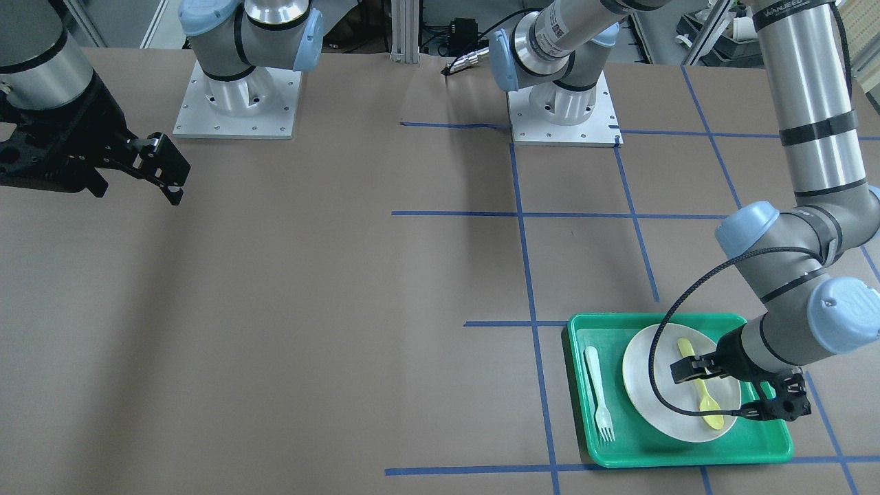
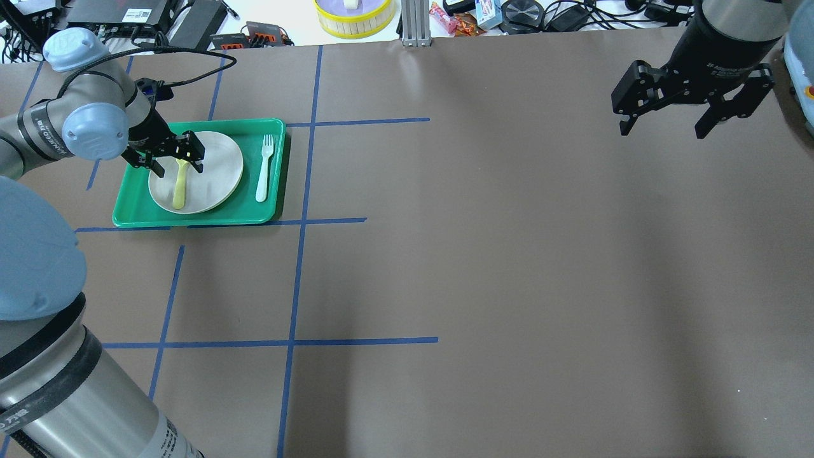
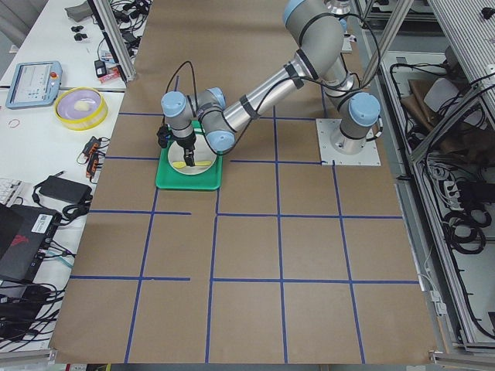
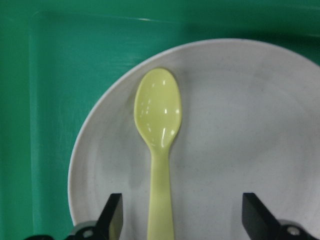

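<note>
A green tray [image 1: 624, 437] holds a white plate [image 1: 652, 388], with a white fork [image 1: 600, 396] beside it on the left in the front view. A pale yellow spoon [image 4: 159, 115] lies on the plate [image 4: 215, 140]. My gripper is low over the plate, open, its two fingertips either side of the spoon's handle with space between them and it.
Other robot arms stand around the table, one black gripper [image 2: 690, 103] at the upper right of the top view. The table [image 1: 330, 289] is bare left of the tray. A side bench with electronics and a yellow container [image 3: 81, 112] lies beyond the table's edge.
</note>
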